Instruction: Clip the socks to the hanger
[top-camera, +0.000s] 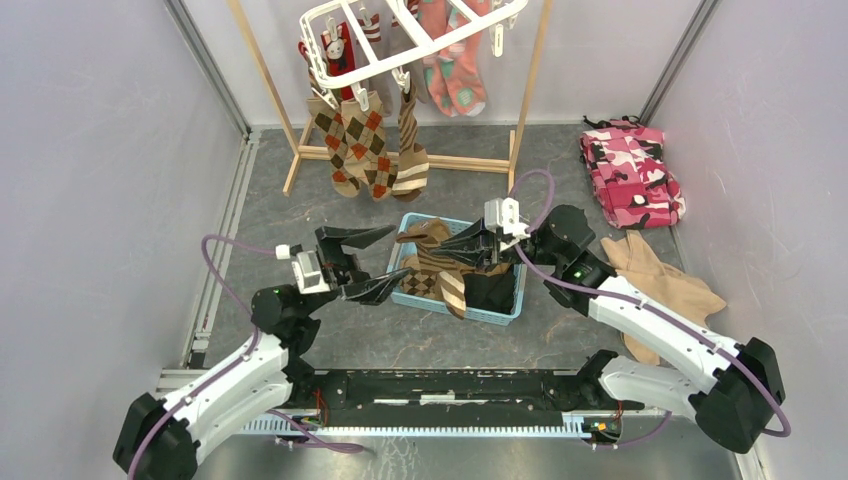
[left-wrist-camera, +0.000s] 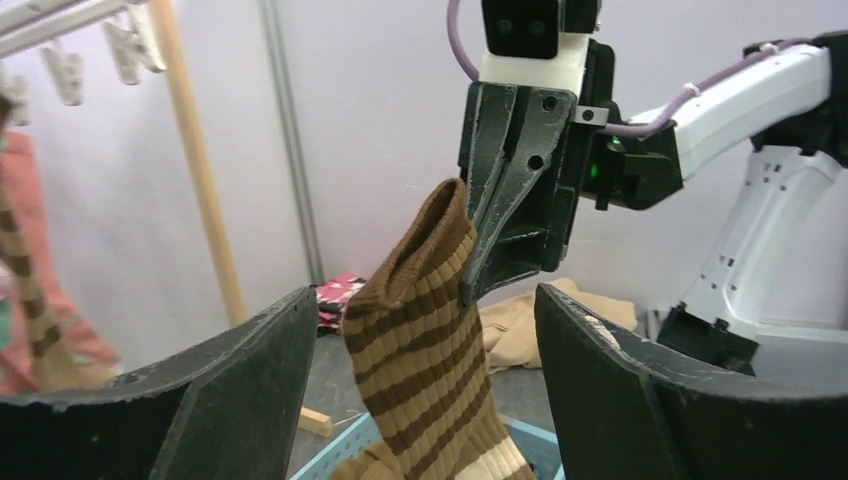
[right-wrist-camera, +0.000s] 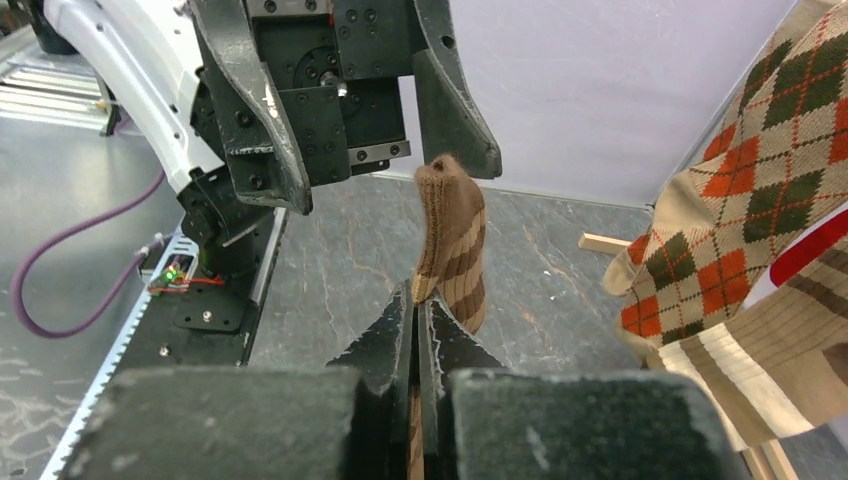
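Observation:
A brown striped sock (left-wrist-camera: 420, 350) hangs from my right gripper, which is shut on it over the blue basket (top-camera: 500, 318); its folded cuff sticks up above the fingertips. My left gripper (top-camera: 388, 257) stands open, facing the sock from the left, with nothing between its fingers. The white hanger (top-camera: 421, 47) at the top holds argyle socks (top-camera: 364, 140), a brown striped sock, pink socks (top-camera: 462, 80) and others on its clips.
More socks lie in the basket. A wooden stand (top-camera: 465, 162) carries the hanger. A pink camouflage bundle (top-camera: 630, 175) and beige cloth (top-camera: 660, 285) lie at the right. The floor at left is clear.

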